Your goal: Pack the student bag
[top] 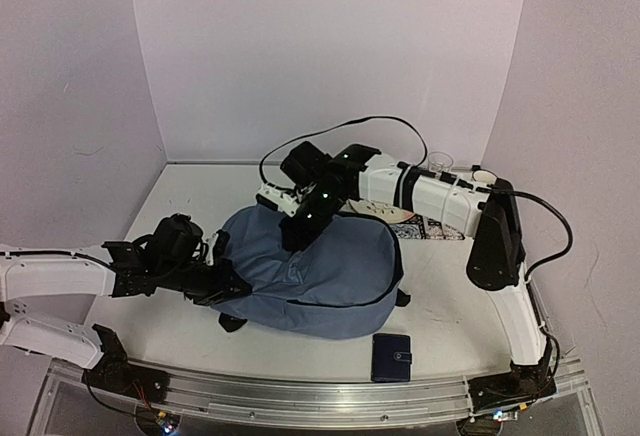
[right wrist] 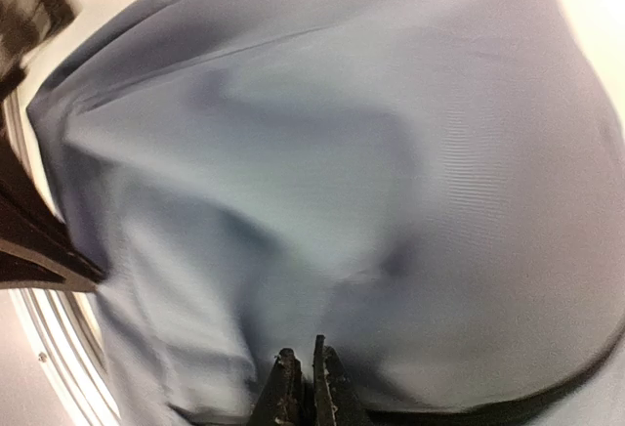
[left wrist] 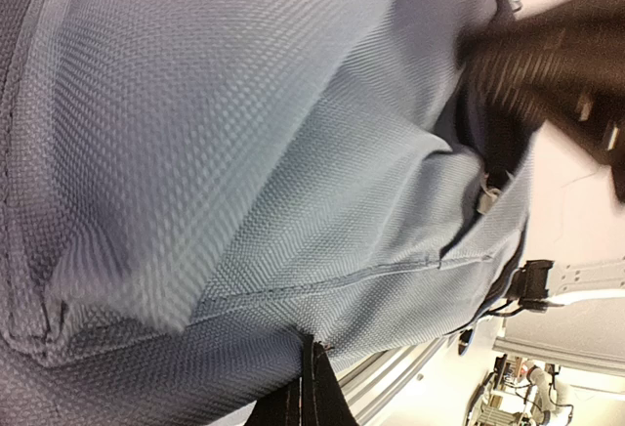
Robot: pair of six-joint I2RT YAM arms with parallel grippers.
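A blue-grey fabric bag (top: 350,261) lies on the table, its dark-edged opening facing the right. At its left front edge my left gripper (top: 246,291) is shut on the cloth; in the left wrist view its fingertips (left wrist: 309,358) meet at a fold. My right gripper (top: 290,244) is over the bag's upper left part. Its fingertips (right wrist: 320,358) stand close together with a narrow gap, in front of the bag cloth (right wrist: 469,201), and whether they touch it is unclear. The bag's inside is hidden. A dark blue notebook or wallet (top: 391,357) lies in front.
Behind the right arm are a patterned item (top: 430,228), a clear glass (top: 439,162) and a mug (top: 484,177), all partly covered. The right arm's cable loops above the bag. White table is clear at the front right and back left.
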